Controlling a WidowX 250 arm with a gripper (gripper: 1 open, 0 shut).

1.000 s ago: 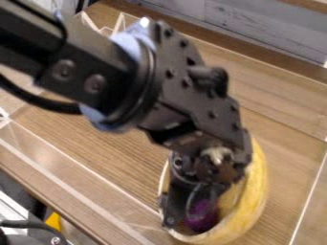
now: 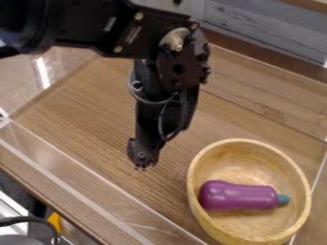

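Note:
A purple eggplant-like toy [image 2: 238, 196] with a teal tip lies on its side in a round wooden bowl [image 2: 244, 153] at the lower right. My black gripper [image 2: 143, 161] hangs to the left of the bowl, apart from it, open, with no object visible in it.
The wooden tabletop [image 2: 76, 124] is clear to the left and behind. A light strip runs along the lower left, beside the table's edge, where cables and a yellow part show. A wall edge runs along the upper right.
My gripper has risen out of the bowl and moved up and left, leaving the purple toy in the bowl, now lying more horizontally.

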